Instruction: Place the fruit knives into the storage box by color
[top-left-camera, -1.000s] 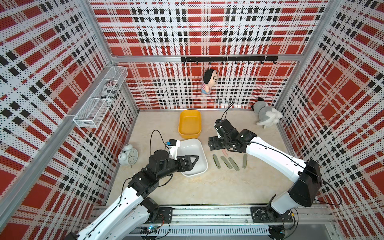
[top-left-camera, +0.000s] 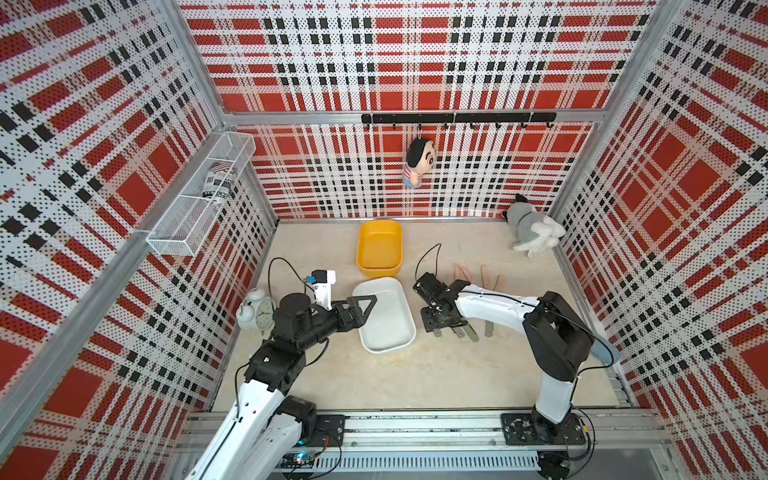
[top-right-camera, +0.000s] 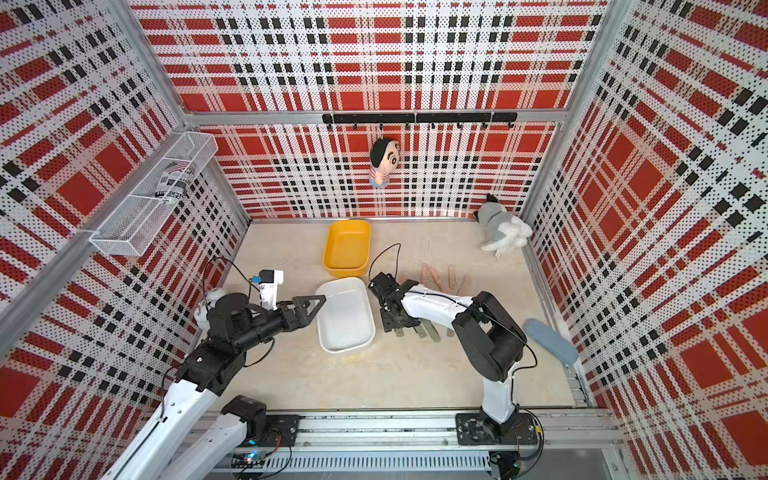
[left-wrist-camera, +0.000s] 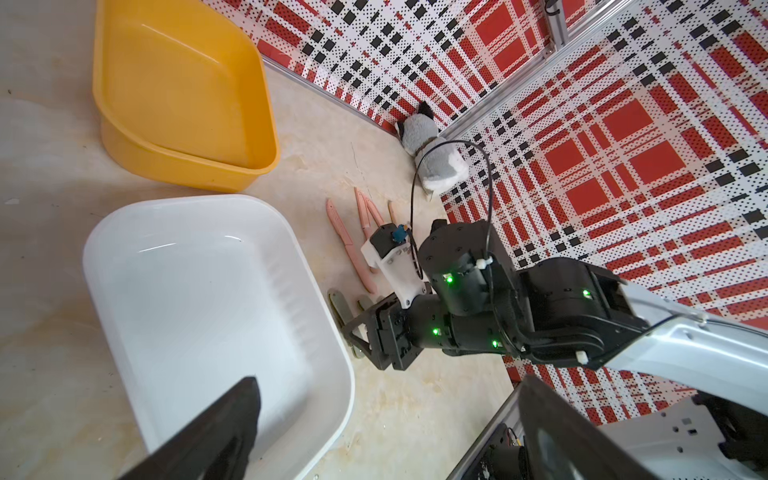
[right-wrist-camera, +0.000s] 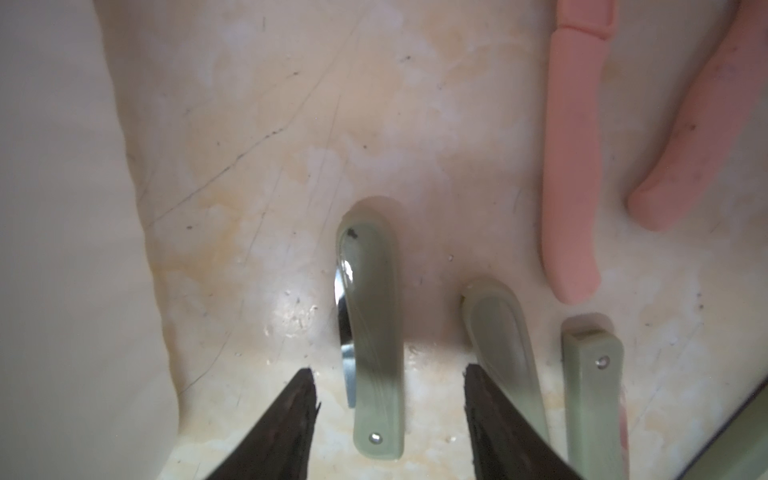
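My right gripper is open just above a green fruit knife (right-wrist-camera: 372, 320), which lies between its fingers in the right wrist view. More green knives (right-wrist-camera: 504, 344) lie to its right. Pink knives (right-wrist-camera: 572, 160) lie behind them. The white tray (left-wrist-camera: 216, 312) and the yellow box (left-wrist-camera: 184, 88) are empty. My left gripper (top-left-camera: 368, 308) hangs over the white tray with nothing between its open fingers.
A plush toy (top-left-camera: 532, 228) sits at the back right. An alarm clock (top-left-camera: 249, 312) is at the left, and a blue case (top-right-camera: 550, 340) at the right. The front of the table is clear.
My right gripper has moved lower and toward the front onto the green knives. My left arm has moved back and to the left.
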